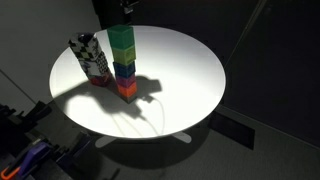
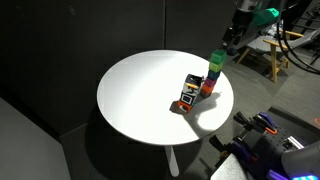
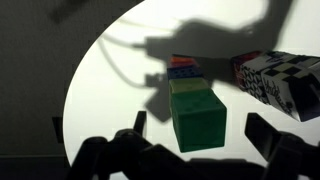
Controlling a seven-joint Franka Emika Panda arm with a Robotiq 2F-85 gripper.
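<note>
A tower of single coloured blocks stands upright on the white round table. Its top is a green block, with a yellow-green block, a blue block and an orange block lower down. Seen from the wrist, the green block lies between the spread fingers of my gripper, nearer the camera than the rest of the tower. The fingers are open and grip nothing. Contact with the block cannot be made out.
Close beside the tower stands a second stack, black-and-white patterned, with a red block at its base. In the wrist view this patterned stack is near the right finger. The far and right parts of the table are bare.
</note>
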